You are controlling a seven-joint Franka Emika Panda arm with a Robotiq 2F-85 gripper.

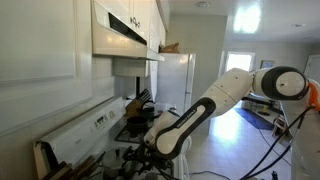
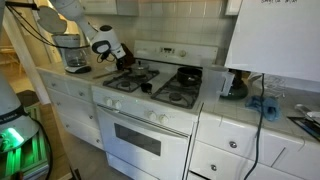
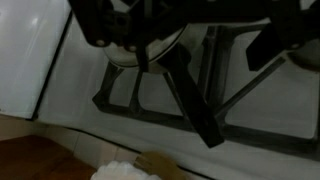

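Observation:
Over the left burners of the stove hangs my gripper, at the end of the white arm. In the wrist view its dark fingers enter along the top, spread apart, so the gripper is open. Below and between them lies a round, pale-rimmed pot or pan. A dark, straight handle slants down from its side across the black grate. Whether the fingers touch the handle cannot be made out. From outside, a small pot shows on the left burners, close to my gripper.
A black pan sits on the rear right burner. Along the wrist view's lower edge are a brown object, a white one and a wooden piece. The right counter has free room in front.

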